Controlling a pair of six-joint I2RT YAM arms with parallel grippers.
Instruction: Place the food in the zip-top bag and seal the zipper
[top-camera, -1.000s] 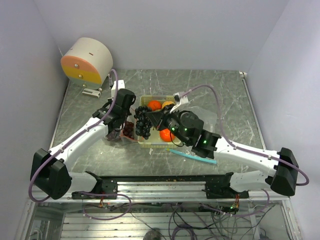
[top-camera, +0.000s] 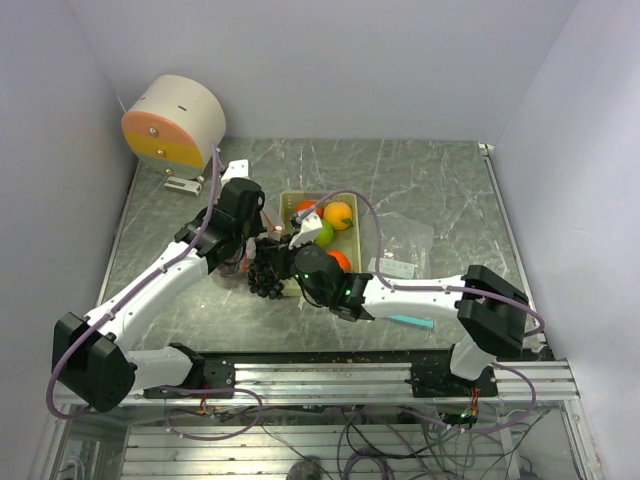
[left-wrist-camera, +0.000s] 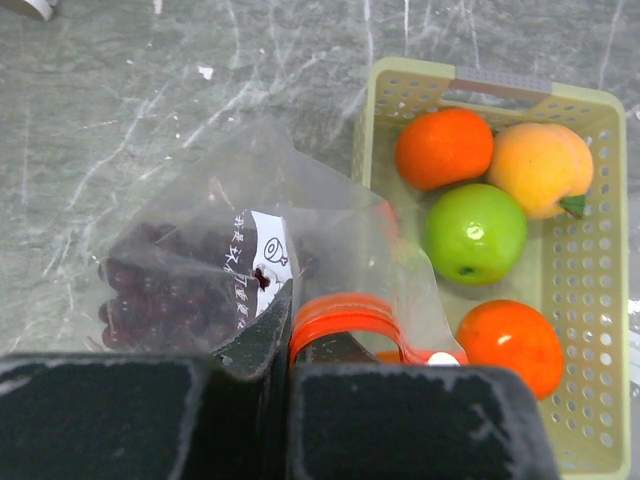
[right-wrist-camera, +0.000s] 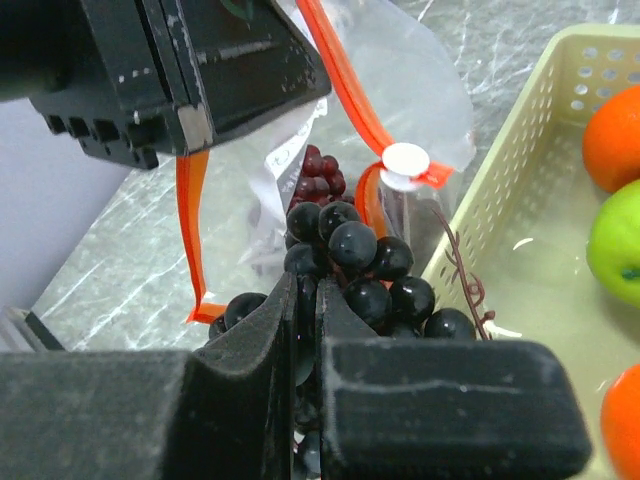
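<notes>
My left gripper is shut on the rim of the clear zip bag, whose orange zipper shows; red grapes lie inside. My right gripper is shut on a bunch of black grapes, hanging at the bag's mouth beside the left gripper, as the top and right wrist views show. The beige basket holds an orange, another orange fruit, a green apple and a peach.
A cream round-bodied box stands at the back left. A clear bag and a blue strip lie right of the basket. The back of the grey table is otherwise clear.
My right gripper has moved left and toward the front with the black grapes, from over the basket to the bag's mouth. The left arm has shifted slightly.
</notes>
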